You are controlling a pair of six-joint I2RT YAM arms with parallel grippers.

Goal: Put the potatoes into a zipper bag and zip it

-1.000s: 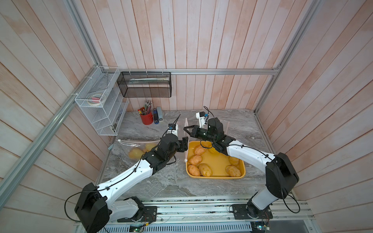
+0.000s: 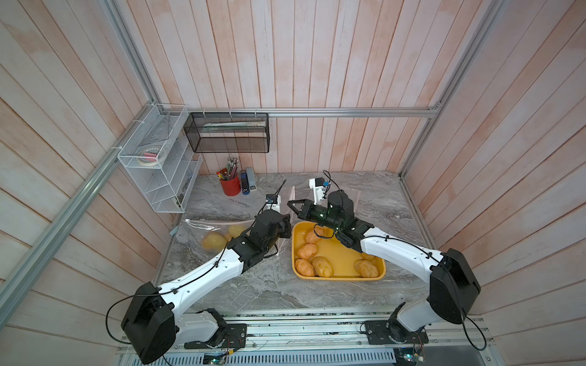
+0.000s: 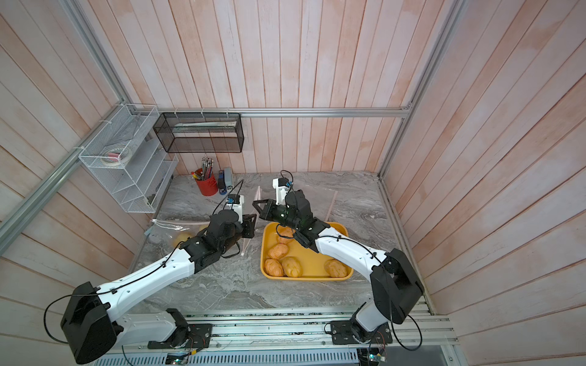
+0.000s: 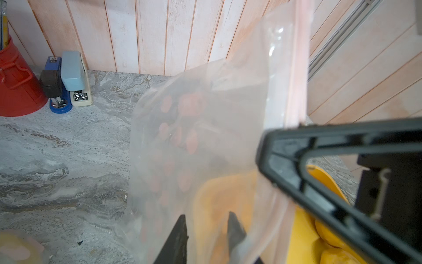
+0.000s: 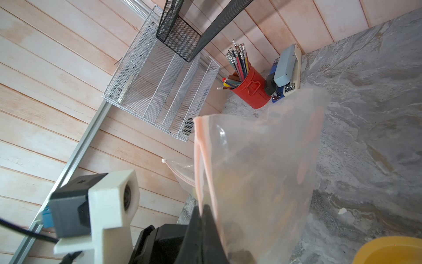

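Note:
A clear zipper bag [image 4: 184, 145] with a pinkish zip edge hangs upright between my grippers, with no potato visible inside it. In the right wrist view, my right gripper is shut with the zip edge of this bag [image 5: 263, 176] at its fingertips. My left gripper stands part open, low against the bag's film near the zip side. Whether film lies between its fingers is unclear. Several potatoes [image 2: 307, 250] sit in the yellow tray [image 2: 341, 278] below. Another clear bag, with yellow potatoes [image 2: 213, 241] in it, lies at the left, partly hidden by my left arm.
Behind the grippers stand a red pencil cup [image 2: 230, 186] and two staplers [image 4: 72, 79]. White wire shelves [image 2: 160, 164] and a black mesh basket [image 2: 227, 133] hang above. Grey marble tabletop [image 2: 262, 299] lies bare at the front.
My right arm's elbow has shifted outward to the right and its gripper has come slightly higher and toward the front. The left arm has moved only a little. Tray and potatoes look unmoved.

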